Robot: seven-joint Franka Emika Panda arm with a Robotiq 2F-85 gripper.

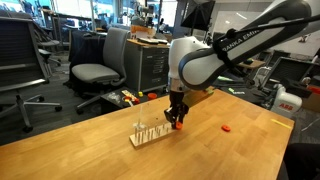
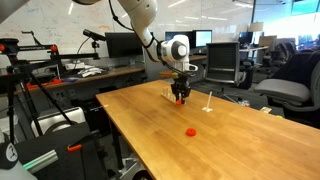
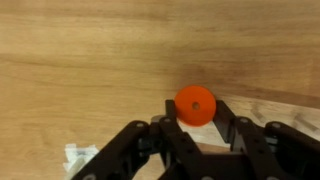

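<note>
A round orange piece with a dark spot at its centre (image 3: 195, 104) is between the fingertips of my gripper, which is shut on it. In exterior view 1, the orange piece shows low under my gripper (image 1: 176, 122), at the right end of a pale wooden peg board (image 1: 142, 139). Several upright pegs stand along that board. Whether the piece touches a peg or the board is hidden by the fingers. In exterior view 2 the orange piece (image 2: 180, 101) is small beneath the arm.
A red piece (image 1: 226, 128) lies alone on the wooden table (image 1: 75, 155) to the right of the board. In exterior view 2 a thin white upright item (image 2: 209, 102) stands on the table. Much of the tabletop is clear. Office chairs (image 1: 98, 72) stand beyond it.
</note>
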